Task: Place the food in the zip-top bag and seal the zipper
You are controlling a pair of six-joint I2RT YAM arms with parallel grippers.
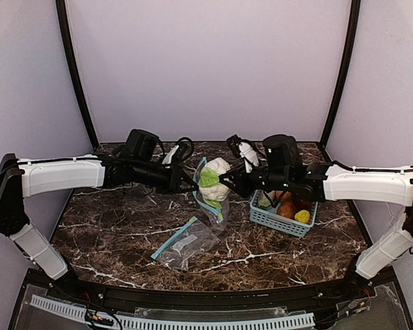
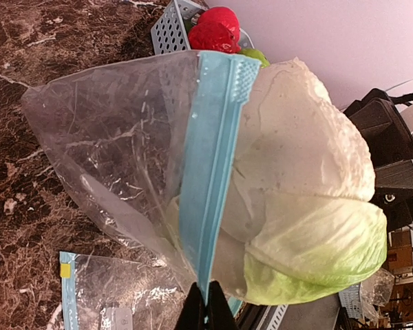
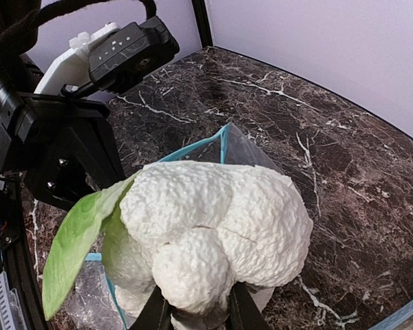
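Note:
A white cauliflower (image 1: 215,187) with green leaves hangs between the arms at the mouth of a clear zip top bag (image 2: 117,130). My right gripper is shut on the cauliflower, its tips partly hidden by it. Pinched in my left gripper is the bag's blue zipper strip (image 2: 213,151), standing upright. Part of the cauliflower shows through or behind the plastic in the left wrist view, most of it beyond the strip; how far it sits inside I cannot tell. In the right wrist view the bag's rim (image 3: 222,141) spreads behind it.
Flat on the table, in front of the arms, lies clear plastic (image 1: 189,246) with a blue zipper edge, perhaps a second bag. The light blue basket (image 1: 279,223) with several foods is at right. Dark marble is free at left and front.

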